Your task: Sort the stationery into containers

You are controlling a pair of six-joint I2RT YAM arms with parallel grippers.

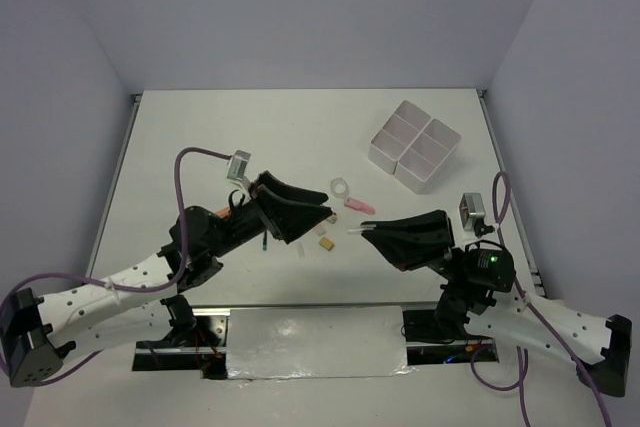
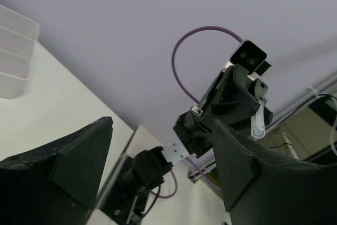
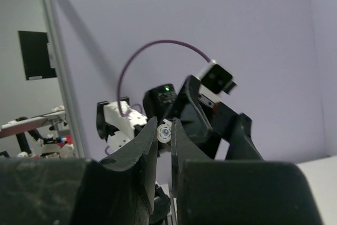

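Observation:
My left gripper [image 1: 308,215] stands open over the middle of the table, nothing between its fingers in its wrist view. Facing it, my right gripper [image 1: 370,228] is shut on a thin translucent rod, seen end-on between its fingertips in the right wrist view [image 3: 164,133]. On the white table [image 1: 200,127] lie a ring-shaped tape [image 1: 339,188], a pink item [image 1: 359,205], a yellow block [image 1: 326,244] and other small pieces, some hidden by the left arm.
A white compartment organizer [image 1: 415,143] stands at the back right. The table's back left is clear. Grey walls enclose the back and sides.

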